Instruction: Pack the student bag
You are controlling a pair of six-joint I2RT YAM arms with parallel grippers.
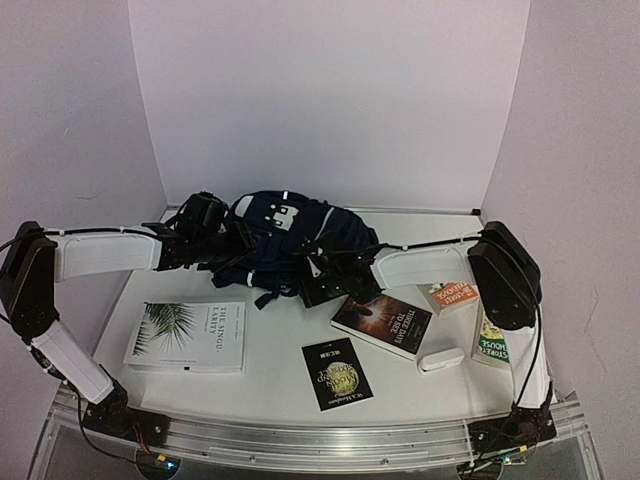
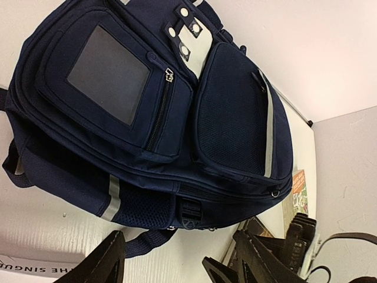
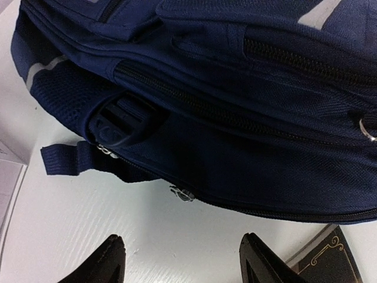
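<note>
A navy backpack (image 1: 300,225) lies on its side at the back, with zippers, straps and a buckle (image 3: 121,121) along its front edge. My left gripper is open over the bag's left part, nothing between its fingers. My right gripper is open just in front of the bag's lower zipper edge, above bare table. Around lie a white Singularity book (image 1: 185,335), a black book (image 1: 337,375), Three Days to See (image 1: 382,322), an orange Treehouse book (image 1: 452,296), a green Treehouse book (image 1: 490,342) and a white case (image 1: 441,361).
Walls (image 1: 325,100) enclose the back and both sides. Bare table (image 1: 275,330) shows between the bag and the front books. Both arms reach in from the sides, the right one over the orange and green books.
</note>
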